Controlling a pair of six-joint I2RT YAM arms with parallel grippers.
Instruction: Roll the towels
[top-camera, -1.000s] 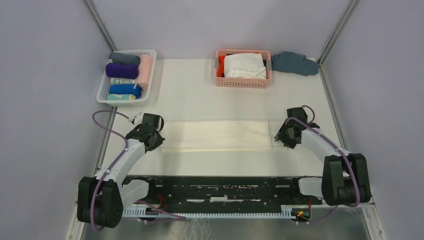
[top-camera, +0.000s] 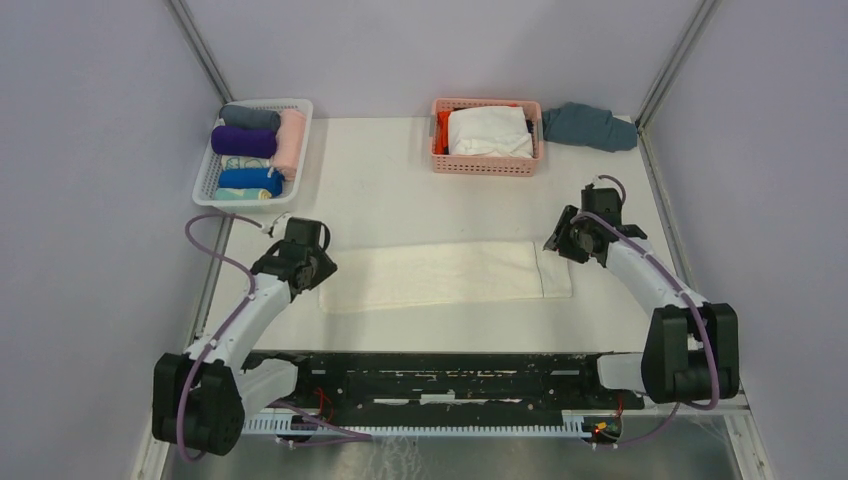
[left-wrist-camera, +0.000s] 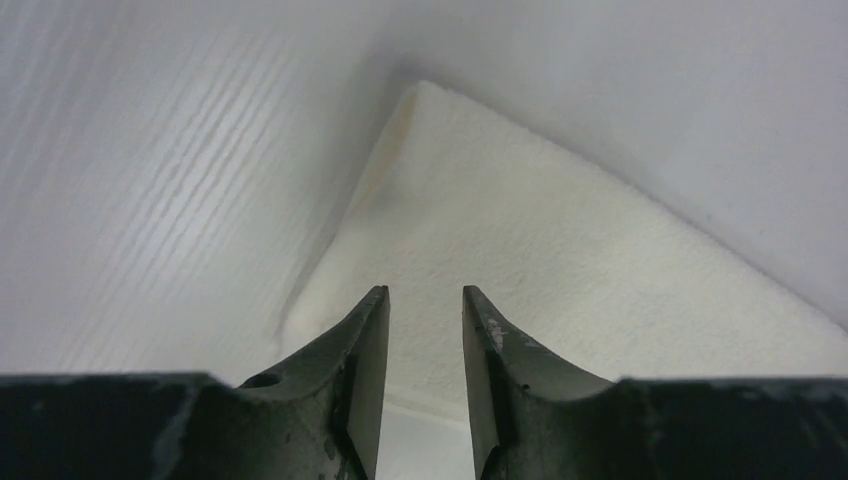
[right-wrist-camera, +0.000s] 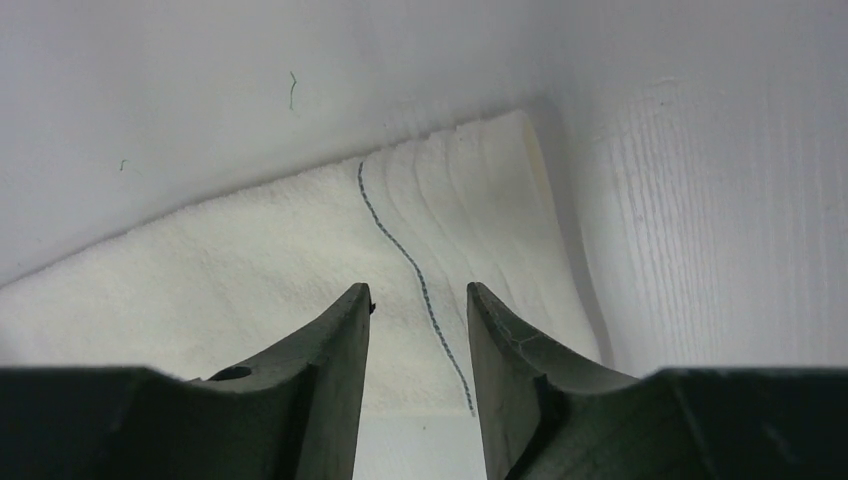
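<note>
A cream towel (top-camera: 440, 275) lies flat as a long strip across the front of the table, with a grey stitched line near its right end. My left gripper (top-camera: 322, 265) hangs over the towel's left end; in the left wrist view its fingertips (left-wrist-camera: 375, 300) are part open over the cream cloth (left-wrist-camera: 560, 250), nothing between them. My right gripper (top-camera: 555, 240) is above the towel's right end; in the right wrist view its open fingers (right-wrist-camera: 330, 360) hover over the cloth (right-wrist-camera: 220, 270) beside the stitched line, holding nothing.
A white basket (top-camera: 202, 190) of rolled towels stands back left. A pink basket (top-camera: 485, 168) with folded cloth is at back centre, a dark teal cloth (top-camera: 590, 126) beside it. The table between baskets and towel is clear.
Both grippers have risen and moved toward the back since about a second ago, uncovering more of the towel's ends. The towel's front edge at the left sits slightly lower than a second ago.
</note>
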